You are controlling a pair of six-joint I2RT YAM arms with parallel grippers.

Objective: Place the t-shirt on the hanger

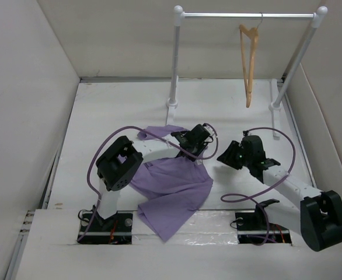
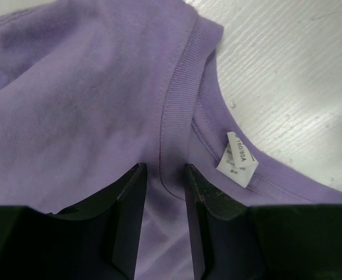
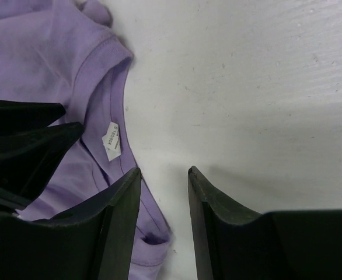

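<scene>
The purple t-shirt (image 1: 174,195) lies rumpled on the white table, a white label (image 2: 236,160) on its collar. My left gripper is low over the shirt at the folded collar band, fingers part open with fabric between or beneath them; a grip is unclear. My right gripper stands open just right of the shirt's collar edge, nothing between its fingers, with the left gripper's black fingers showing at its left. A wooden hanger (image 1: 250,64) hangs from the white rail in the top view.
The rack's rail (image 1: 217,15) and posts stand at the back. Bare table (image 1: 95,111) shows around the shirt and below the hanger. Walls bound both sides.
</scene>
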